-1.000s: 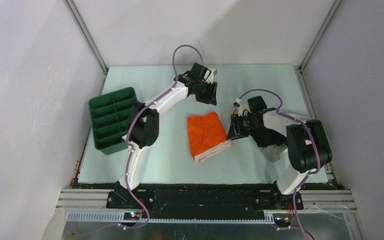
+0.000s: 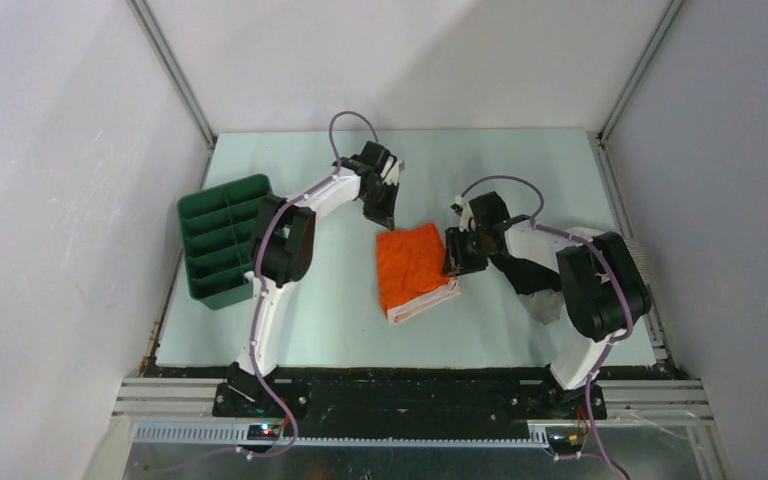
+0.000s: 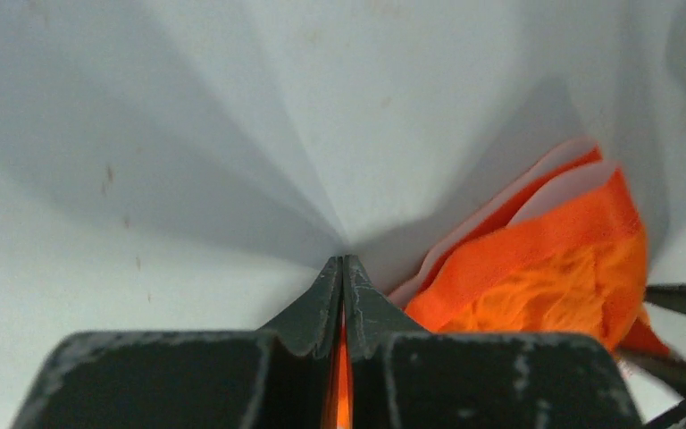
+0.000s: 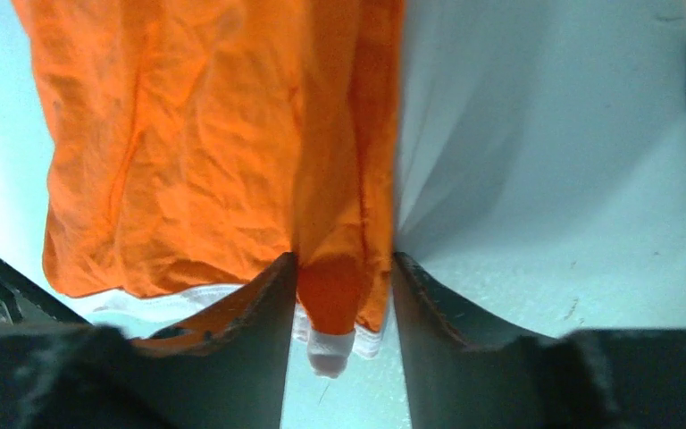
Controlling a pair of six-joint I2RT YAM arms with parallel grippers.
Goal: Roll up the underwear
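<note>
The orange underwear (image 2: 410, 265) with white trim lies folded on the table, its white edge toward the front. At its back left edge, my left gripper (image 2: 390, 226) is shut on the cloth; in the left wrist view an orange strip shows between its fingers. Along the right side my right gripper (image 2: 449, 271) reaches down over the edge. In the right wrist view its fingers (image 4: 272, 299) stand part open on either side of the raised, folded right edge of the underwear (image 4: 330, 241), near the white trim.
A green divided box (image 2: 192, 205) stands at the left of the table. Under and beside the right arm lies black cloth (image 2: 525, 273) with grey cloth (image 2: 542, 306). The table in front of the underwear is clear.
The left gripper came down from behind the underwear to its back left edge and shut on it. The right gripper moved left onto the right edge.
</note>
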